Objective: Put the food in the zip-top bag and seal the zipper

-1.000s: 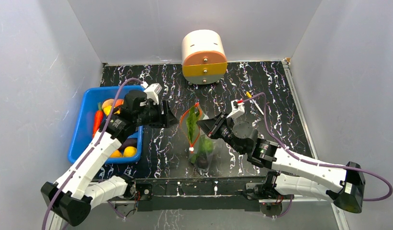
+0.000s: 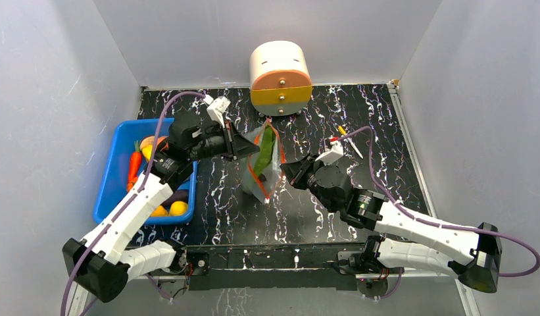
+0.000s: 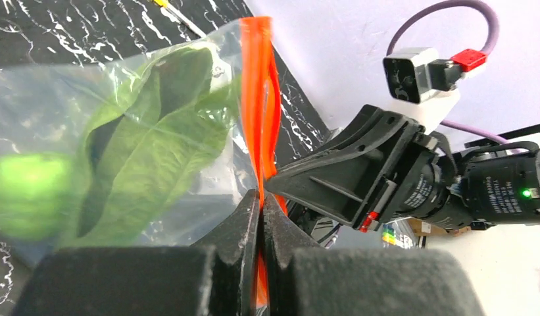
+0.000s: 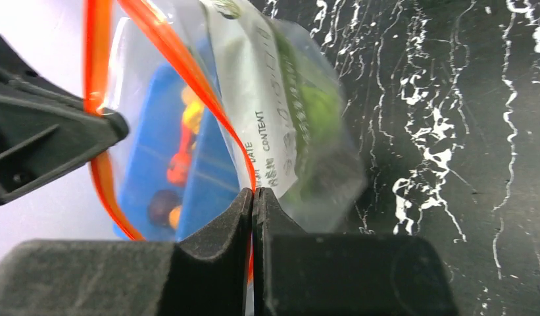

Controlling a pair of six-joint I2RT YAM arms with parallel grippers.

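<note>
The clear zip top bag [image 2: 273, 174] hangs between my two grippers, its orange-rimmed mouth spread apart. Leafy greens [image 3: 158, 135] lie inside, with a blurred bright green item [image 3: 30, 191] deeper in the bag. My left gripper [image 2: 255, 151] is shut on one side of the orange rim [image 3: 257, 99], which runs straight between its fingertips. On the opposite side, my right gripper [image 2: 287, 174] is shut with the orange rim [image 4: 201, 92] pinched between its tips. Printed text shows on the white label panel [image 4: 254, 99] in the right wrist view.
At the left stands a blue bin [image 2: 104, 191] holding carrots, lemons and other produce. A small rounded drawer cabinet [image 2: 280, 76] is at the back. A yellow-tipped marker [image 2: 350, 141] lies at the right. Bare marbled table surrounds the bag.
My left gripper has come right, closed on the bag's rim and shifted slightly up. The bag has swung left and its mouth is wider. My right gripper has moved slightly to the right.
</note>
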